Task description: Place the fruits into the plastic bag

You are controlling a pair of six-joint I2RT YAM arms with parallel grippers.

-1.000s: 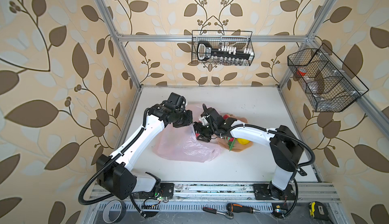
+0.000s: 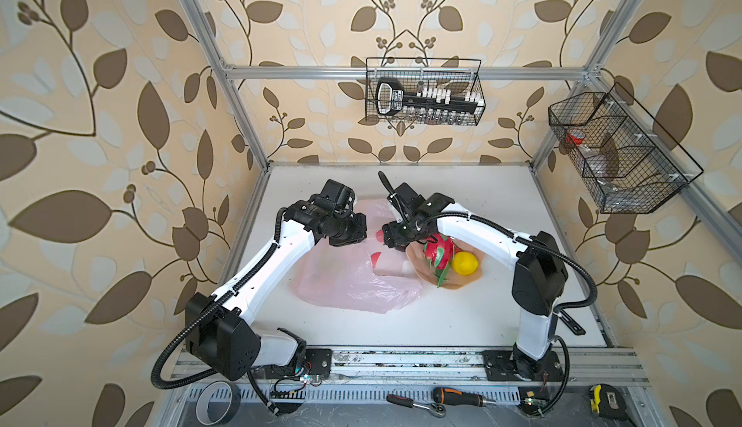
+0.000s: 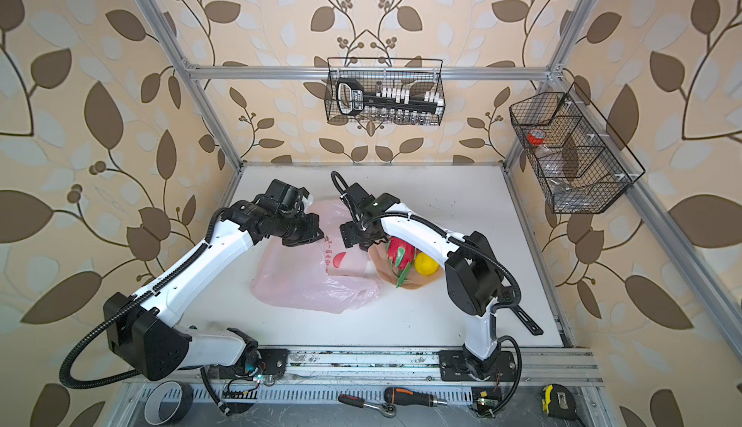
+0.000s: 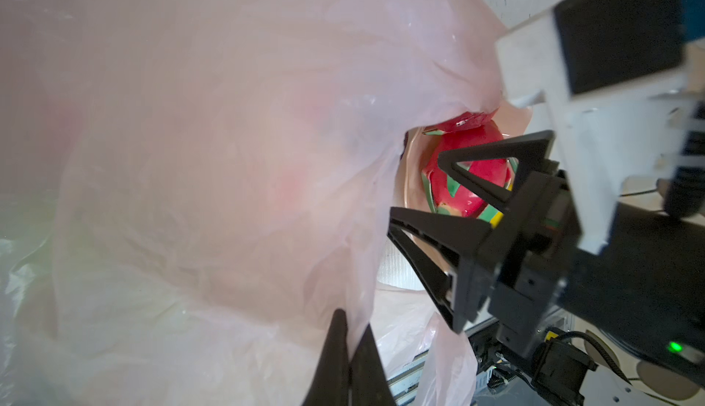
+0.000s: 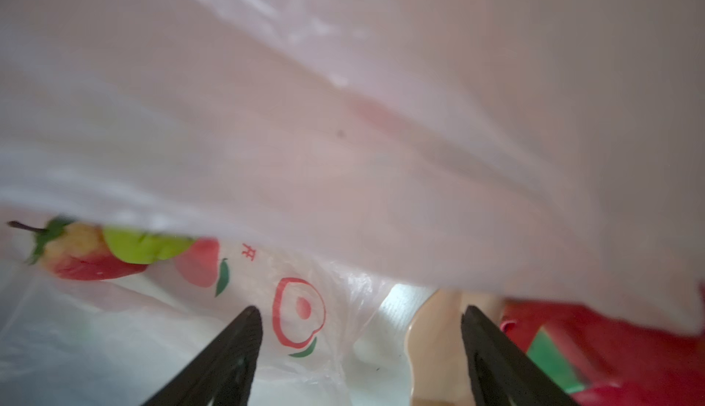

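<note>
A pink plastic bag (image 2: 348, 284) lies across the table's middle. My left gripper is shut on a fold of it. My right gripper stands open beside the bag's raised film, nothing between its fingers. Through the bag's opening, the right wrist view shows a red-yellow fruit (image 5: 84, 259) and a green fruit (image 5: 143, 245). Right of the bag, a brown bowl-like holder (image 3: 421, 276) holds a red dragon fruit (image 3: 398, 250) and a yellow fruit (image 3: 426, 263).
The table (image 2: 494, 187) is clear at the back, but a black-handled utensil lies at the front right. Wire baskets (image 2: 425, 102) hang on the back and right frame rails, above the table.
My right arm has moved back and to the right, uncovering more of the dragon fruit and the yellow fruit. The left arm is almost unchanged.
</note>
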